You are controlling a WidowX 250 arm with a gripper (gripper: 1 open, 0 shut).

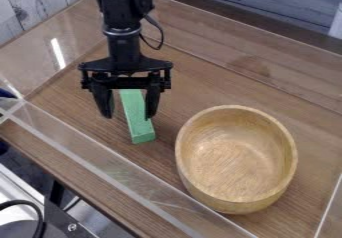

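Observation:
My black gripper (127,100) hangs in the upper middle of the camera view, its two fingers spread apart and open. It is over a green rectangular block (139,122) lying on the wooden surface, with one finger to either side of the block's upper part. I cannot tell whether the fingers touch it.
A large round wooden bowl (235,157) sits to the right of the block. A clear rail or panel runs diagonally across the lower left. The wooden floor (241,52) behind and to the right is clear.

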